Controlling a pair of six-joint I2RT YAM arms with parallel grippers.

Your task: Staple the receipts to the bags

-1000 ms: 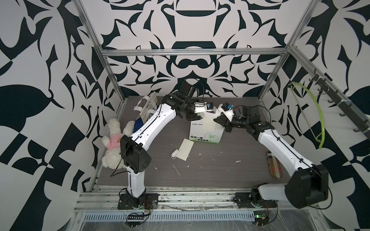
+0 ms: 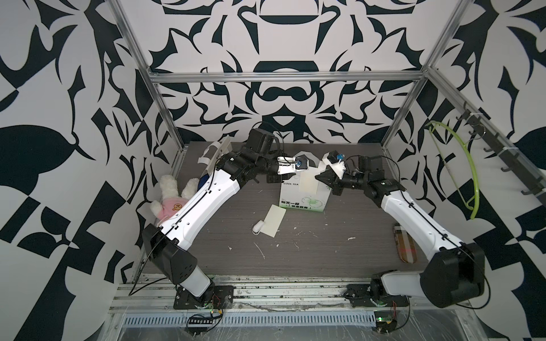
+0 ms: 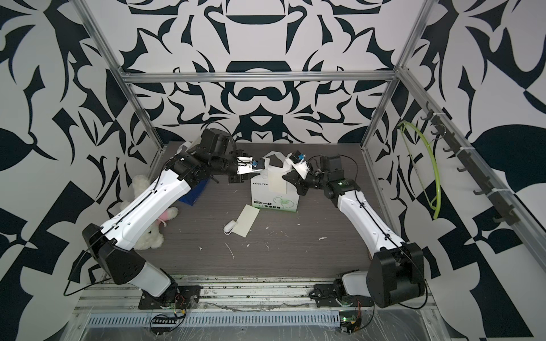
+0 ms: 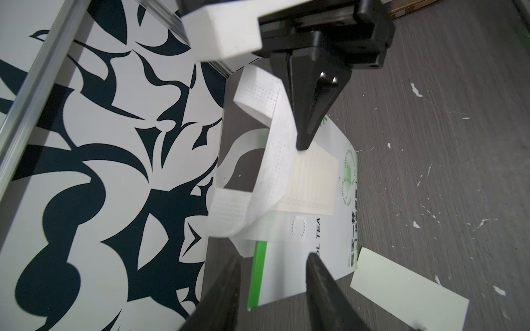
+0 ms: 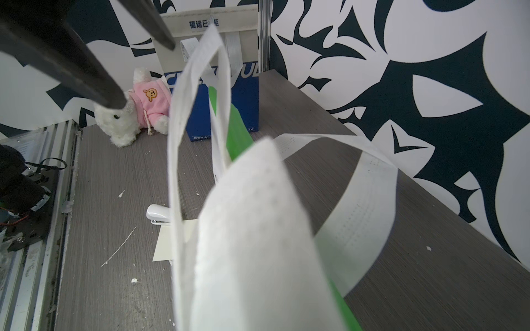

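A white COOL TEA bag (image 2: 287, 194) stands mid-table, handles up. A pale receipt (image 4: 315, 184) lies against its upper front. My right gripper is at the bag's top right. Its fingers (image 4: 309, 99) look closed together in the left wrist view, tips over the receipt's top; whether they pinch it is unclear. By the bag's upper left is my left gripper; its fingers (image 4: 223, 292) look spaced, with nothing clear between them. On the table in front, a white stapler (image 2: 258, 227) lies beside a second pale slip (image 2: 273, 220).
A blue and beige bag (image 5: 243, 110) and a plush toy (image 5: 151, 102) stand at the left side. At the right lies a brown plaid pouch (image 2: 405, 243). The front middle of the table is open apart from small scraps.
My left gripper has shifted slightly left and nearer the front, its elbow swinging left over the plush toy. The right arm, bag, stapler and slips look unmoved.
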